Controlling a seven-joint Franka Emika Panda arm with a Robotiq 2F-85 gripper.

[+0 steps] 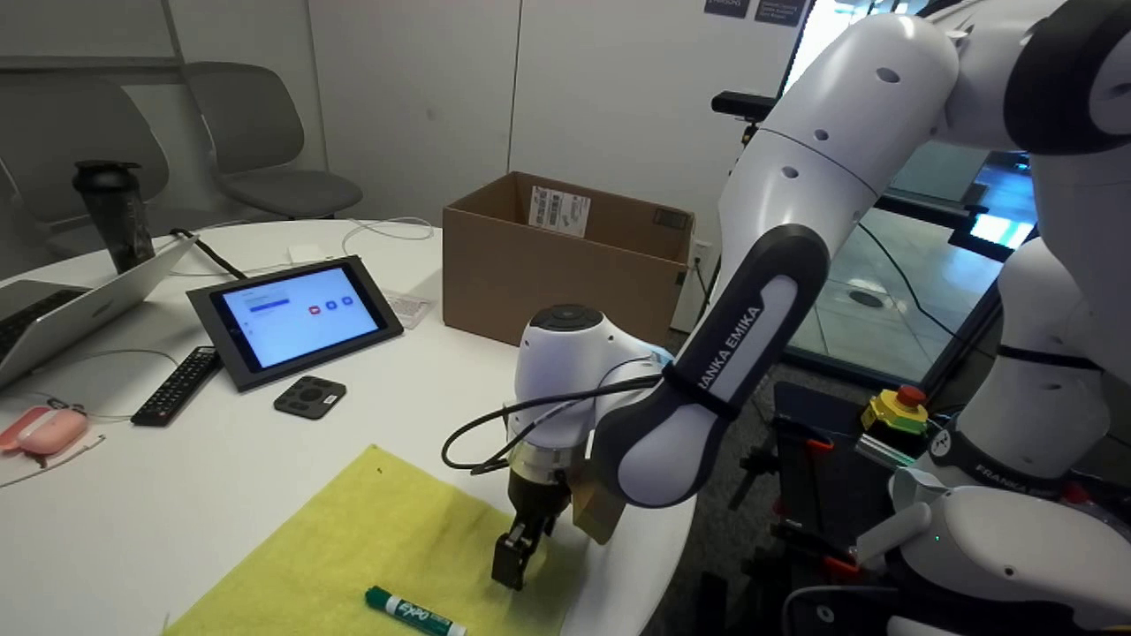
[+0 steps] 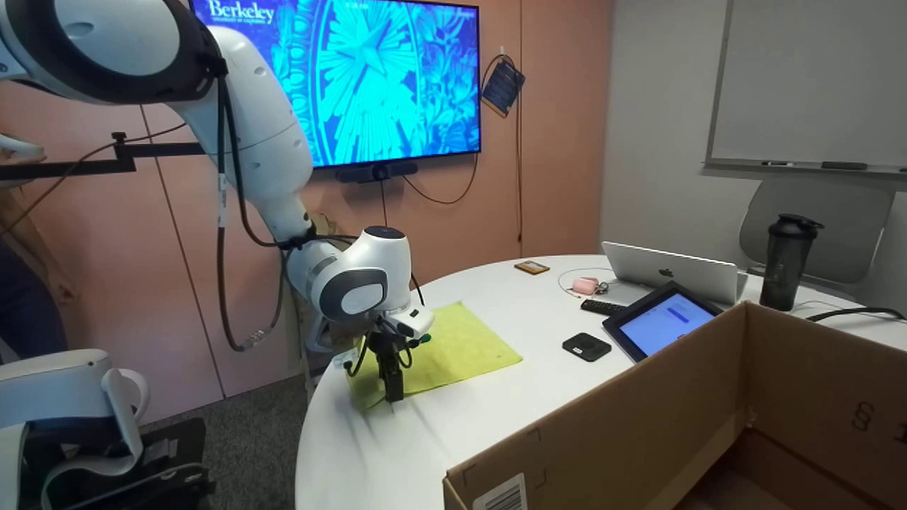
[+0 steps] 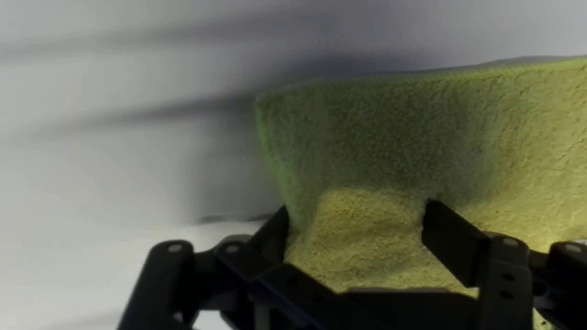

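A yellow cloth (image 1: 392,519) lies spread on the white table, and a green Expo marker (image 1: 413,611) rests on it. My gripper points down over one end of the cloth, its fingers apart. In the wrist view, the cloth's corner area (image 3: 374,220) shows between and beyond the fingers; one finger (image 3: 275,233) is by the cloth's edge, the other (image 3: 451,239) over the cloth. Whether the fingertips touch the cloth is unclear. Exterior view 2 shows the gripper low at the cloth's near edge.
A large open cardboard box (image 1: 562,270) stands behind the arm. A tablet (image 1: 297,318), a black remote (image 1: 178,386), a small black device (image 1: 309,397) and a laptop (image 1: 95,307) occupy the table's left side. The table's edge is close to the gripper.
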